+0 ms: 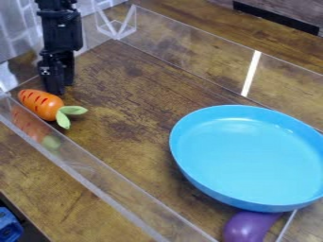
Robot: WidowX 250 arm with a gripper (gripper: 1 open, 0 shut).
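Observation:
My black gripper [53, 76] hangs at the upper left, low over the wooden floor of a clear-walled bin, just behind an orange toy carrot [45, 105] with green leaves. Its fingertips are dark and small, so their spacing is hard to make out; I see nothing held. A large blue plate [246, 156] lies on the right, and a purple eggplant [248, 227] is at the lower right, partly under the plate's front rim.
Transparent walls [252, 71] surround the area. The middle of the wooden floor between carrot and plate is clear. A small blue object [8, 225] sits outside the wall at the lower left.

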